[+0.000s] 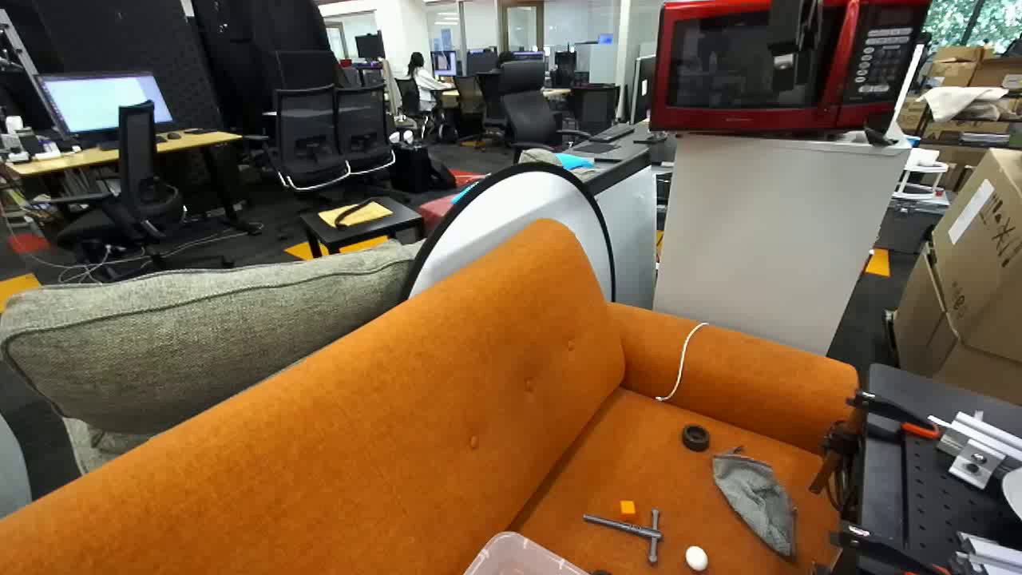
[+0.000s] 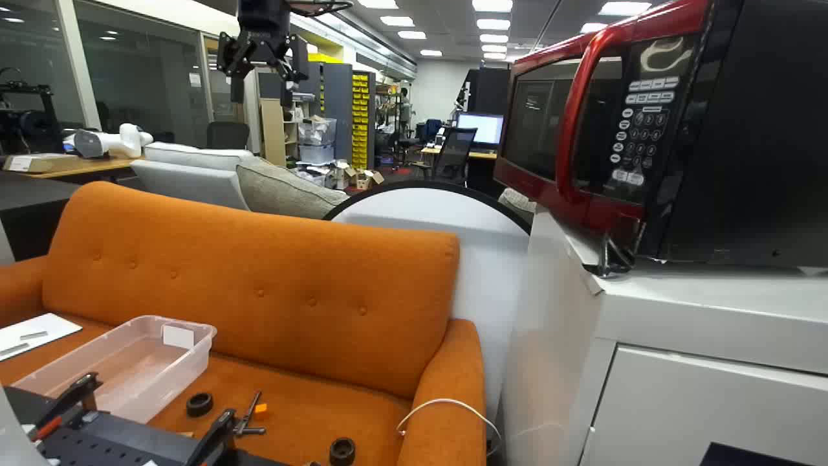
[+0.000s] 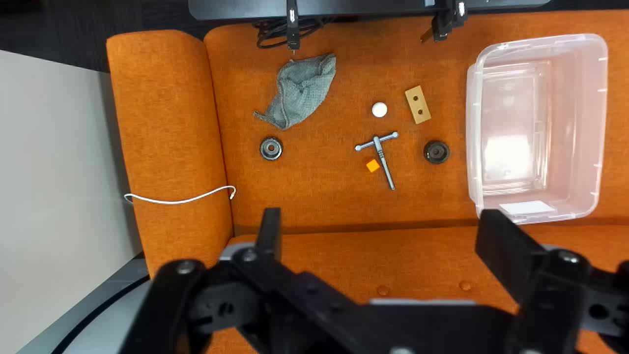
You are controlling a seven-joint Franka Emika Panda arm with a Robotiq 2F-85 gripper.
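Observation:
Wide open and empty, my gripper hangs high above the orange sofa in the wrist view; exterior view 2 has the gripper [image 2: 262,93] at the top. Below it on the seat lie a grey cloth [image 3: 301,91], a white ball [image 3: 379,109], a tan block with two holes [image 3: 418,105], and a grey T-shaped tool [image 3: 382,154]. A small orange cube [image 3: 372,165] is beside the tool. Two dark round rings or wheels lie apart, one to the left [image 3: 271,148] and one to the right [image 3: 437,151]. A white cord [image 3: 177,201] drapes over the armrest.
A clear plastic bin [image 3: 475,135], empty, stands on the seat at the right of the wrist view. A black table edge with clamps [image 3: 365,8] borders the seat front. The red microwave [image 2: 535,128] sits on a white cabinet [image 2: 698,310] beside the sofa.

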